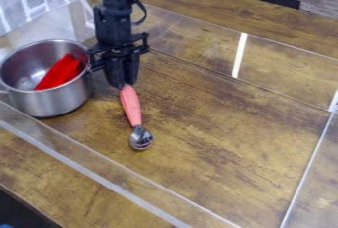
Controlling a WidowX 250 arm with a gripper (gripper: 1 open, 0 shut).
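Observation:
The black gripper (125,79) points down at the upper end of a pink-handled metal scoop (130,108) lying on the wooden table, its round metal head toward the front. The fingertips are at or just above the handle's end; whether anything is between them is hard to see. A steel bowl (40,100) stands at the left, close beside the gripper, with a red object (58,72) inside.
The wooden table (238,143) is clear to the right and in front. The arm reaches in from the back left, and pale tape lines run along the table.

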